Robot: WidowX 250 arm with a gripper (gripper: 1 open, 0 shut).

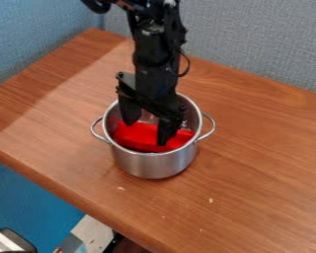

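Observation:
A steel pot (151, 165) with two side handles stands on the wooden table. A red object (141, 137) lies inside it. My black gripper (149, 119) hangs over the pot from above, open, its fingers reaching to about rim height over the red object. Whether the fingertips touch the red object is hard to tell.
The wooden table (267, 188) is clear to the right and at the back left. Its front-left edge drops to a blue area, with some pale and dark items at the bottom left. Padded walls stand behind.

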